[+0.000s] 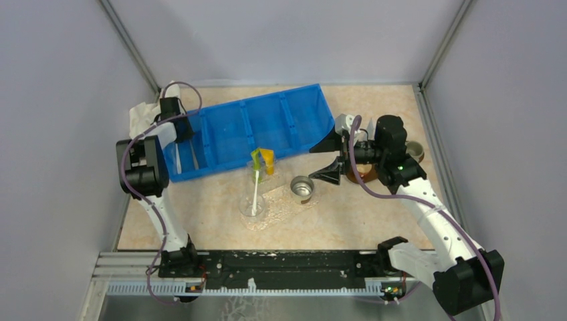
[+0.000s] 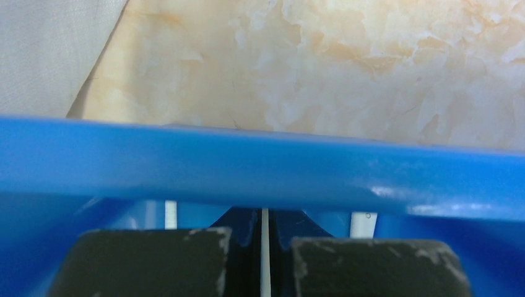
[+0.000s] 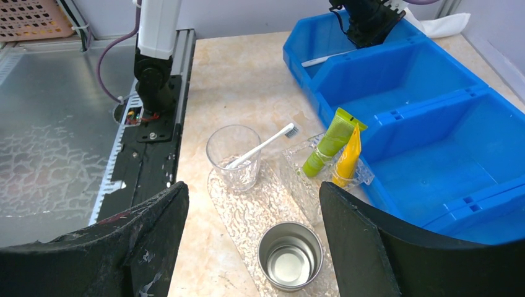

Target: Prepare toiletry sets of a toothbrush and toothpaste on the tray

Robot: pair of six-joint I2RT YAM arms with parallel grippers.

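Observation:
My left gripper is down in the leftmost compartment of the blue tray, shut, with a thin pale strip showing between or behind its fingers; whether it is held I cannot tell. Long white items lie in that compartment. A glass holds a white toothbrush. To its right, a clear holder carries a green toothpaste tube and a yellow tube. My right gripper stands open, empty, above the table near a metal cup.
A white cloth lies at the back left beside the tray. Cups stand at the right behind my right arm. The front left table is clear, as are the tray's right compartments.

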